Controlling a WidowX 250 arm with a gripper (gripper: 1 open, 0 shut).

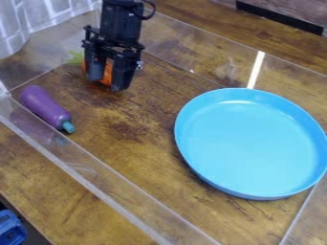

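My black gripper (pixel 113 59) is low over the upper left of the wooden table, around an orange object (pixel 106 71) with a green top (pixel 76 57), which looks like a toy carrot and is partly hidden by the gripper. Whether the fingers are closed on it I cannot tell. A purple toy eggplant (pixel 46 106) lies to the lower left, apart from the gripper.
A large blue plate (pixel 250 144) fills the right side of the table. The middle and lower part are otherwise clear. Transparent walls or strips run along the left and bottom edges, with a blue object (pixel 8 228) in the lower left corner.
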